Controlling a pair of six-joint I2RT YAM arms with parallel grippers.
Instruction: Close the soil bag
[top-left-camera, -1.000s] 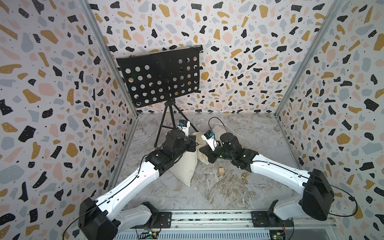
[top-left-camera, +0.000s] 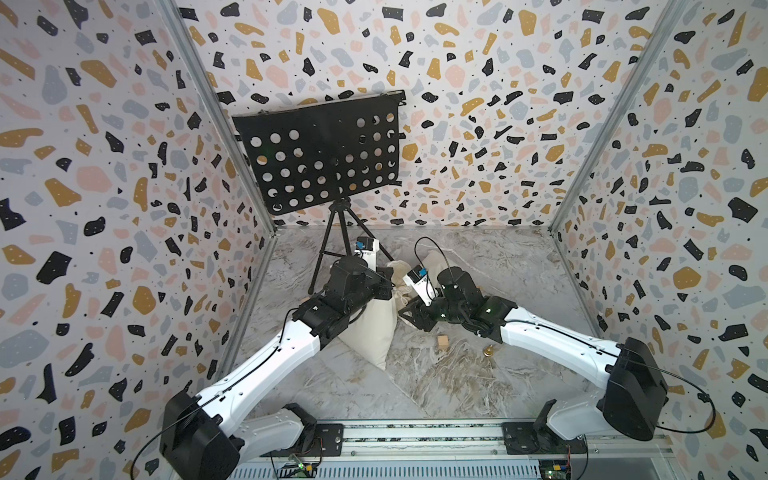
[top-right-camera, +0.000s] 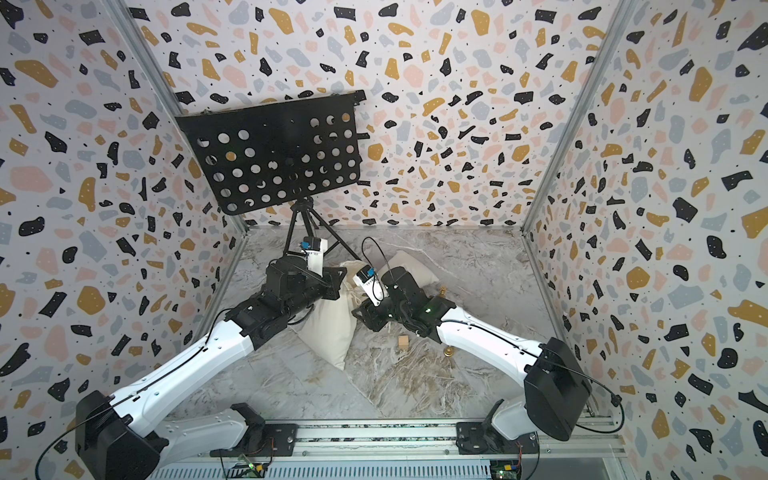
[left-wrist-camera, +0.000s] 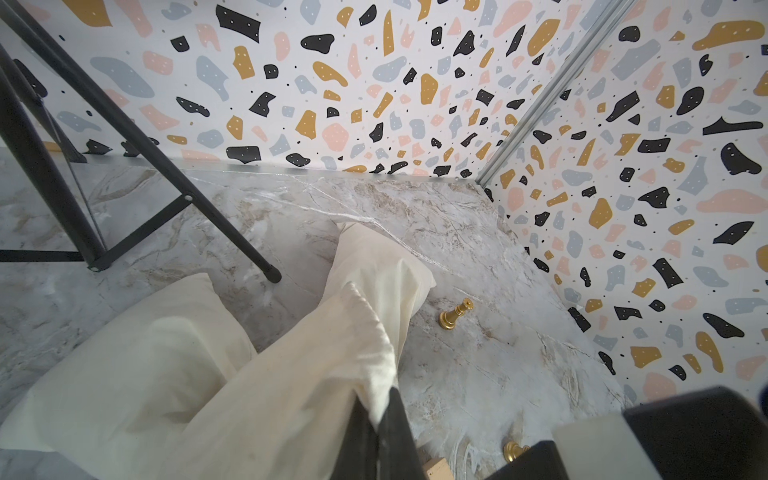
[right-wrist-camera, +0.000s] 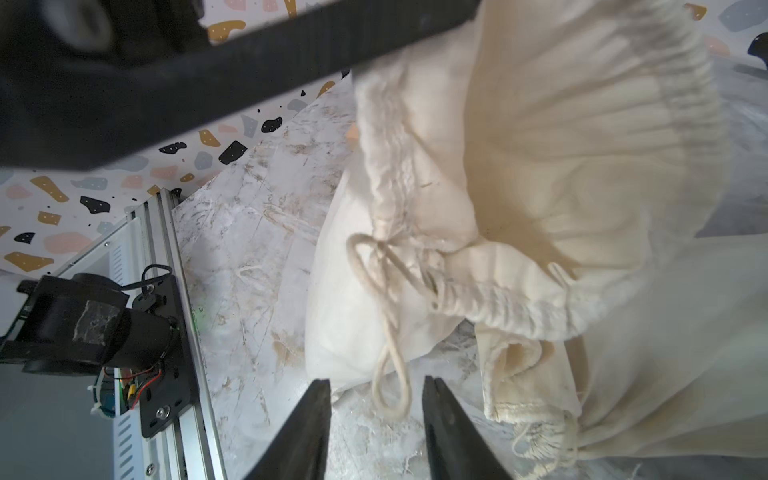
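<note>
The cream cloth soil bag hangs below my left gripper and beside my right gripper. In the left wrist view, my left gripper is shut on a fold of the bag's rim. In the right wrist view, the gathered mouth gapes. A loop of drawstring dangles from it, between the spread fingers of my right gripper, which is open. Whether the loop lies deep between these fingers or beyond them, I cannot tell.
A tripod stands behind the bag. Gold chess-like pieces and a small wooden block lie on the marble table. Both grippers are close together; the table's front right is mostly clear.
My right gripper is at the bag's mouth, a little lower than a second ago. The left arm has hardly moved.
</note>
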